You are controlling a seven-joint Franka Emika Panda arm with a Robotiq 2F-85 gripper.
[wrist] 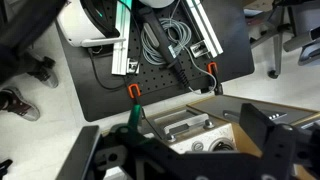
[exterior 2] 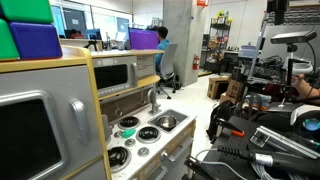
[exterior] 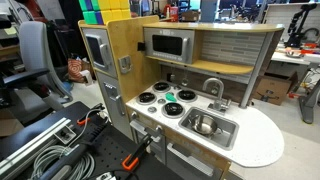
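In the wrist view my gripper is open, with dark fingers (wrist: 92,150) at the lower left and lower right and nothing visible between them. Below it show a black table's edge and part of a toy kitchen. That kitchen's stove has several round burners (exterior: 146,98), with a small green item (exterior: 170,97) lying among them. To their right, a metal bowl or pot (exterior: 205,128) sits inside the sink (exterior: 224,133), beneath a tall faucet (exterior: 216,92). The gripper is clear of the stovetop items.
A microwave (exterior: 170,44) stands under the wooden shelf (exterior: 210,65). Orange clamps (exterior: 130,162) and coiled cable (wrist: 160,42) occupy the black table. White counter (exterior: 258,140) right of the sink is bare. Green and blue blocks (exterior 2: 35,38) top the tall cabinet.
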